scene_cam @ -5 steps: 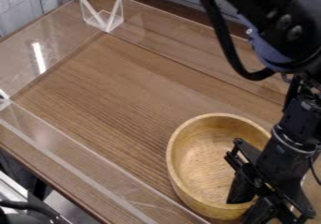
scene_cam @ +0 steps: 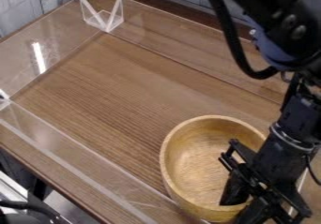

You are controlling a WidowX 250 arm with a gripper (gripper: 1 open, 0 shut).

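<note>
A yellow bowl (scene_cam: 189,167) sits at the lower right of the wooden table. My black gripper (scene_cam: 251,186) is down at the bowl's right side, its fingers over and partly inside the bowl, hiding that part of it. The fingers are partly open, one on each side of the bowl's wall.
The wooden table (scene_cam: 113,97) is mostly bare across its left and middle. A clear plastic corner piece stands at the back left. Clear strips run along the table's left and near edges.
The bowl has shifted a little to the left, and my gripper has moved slightly left along with it.
</note>
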